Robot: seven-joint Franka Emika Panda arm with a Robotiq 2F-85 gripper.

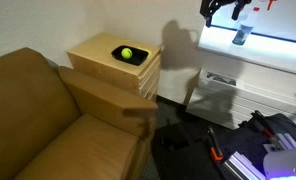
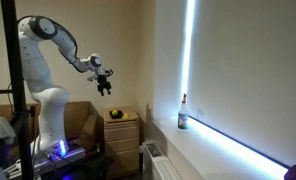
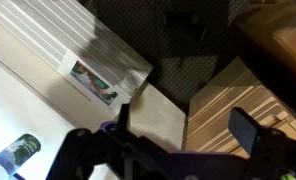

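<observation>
Up in the air, my gripper point(image 2: 105, 91) hangs above and near the wooden cabinet point(image 2: 121, 135), with nothing touching it. Its two dark fingers point(image 3: 250, 132) stand wide apart in the wrist view, and the gap of the gripper is empty. On the cabinet top point(image 1: 96, 47) a black dish point(image 1: 139, 57) holds a round yellow-green object point(image 1: 126, 52). A bottle point(image 2: 183, 115) with a pale body and a reddish top stands upright on the white windowsill point(image 2: 213, 145). That bottle point(image 3: 18, 150) also shows at the left edge of the wrist view, well away from the fingers.
A brown leather sofa point(image 1: 63, 125) sits beside the cabinet. Under the sill runs a white radiator point(image 1: 213, 100), with a colourful printed sheet point(image 3: 92, 80) near it in the wrist view. Dark floor point(image 3: 178, 70) lies between radiator and sofa. Open air surrounds the gripper.
</observation>
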